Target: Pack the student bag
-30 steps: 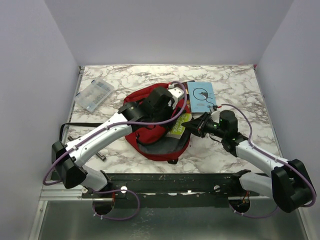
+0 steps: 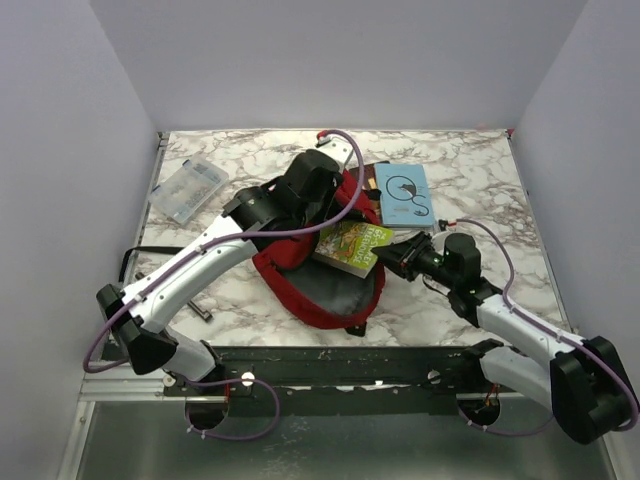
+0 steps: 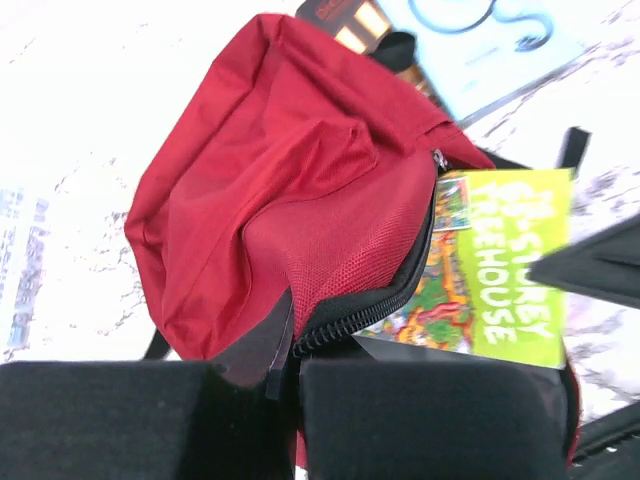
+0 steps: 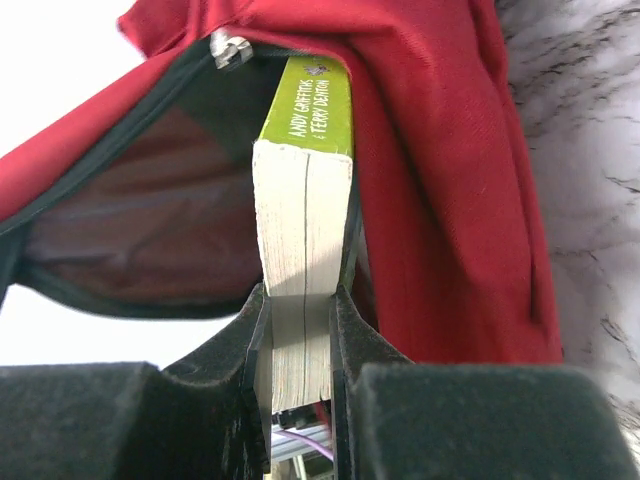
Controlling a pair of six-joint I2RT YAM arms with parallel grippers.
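Note:
A red bag (image 2: 318, 316) with a black lining lies in the middle of the table. Inside its mouth sits a thick green book (image 2: 354, 248), more of whose cover shows in the left wrist view. My right gripper is shut on the book's page edges. In the left wrist view my left gripper pinches the zippered edge (image 3: 365, 305) of the bag flap, its fingers closed on the cloth. From above, the left arm hides the far left part of the bag and those fingertips.
A light blue book (image 2: 404, 195) lies behind the bag at the right. At the back left is a clear plastic case (image 2: 188, 188). A black strap (image 2: 150, 250) stretches left of the bag. The right part of the table is otherwise bare.
My left gripper has closed on the flap edge and moved back and left, drawing it off the book's cover. The right gripper still grips the book and has shifted slightly.

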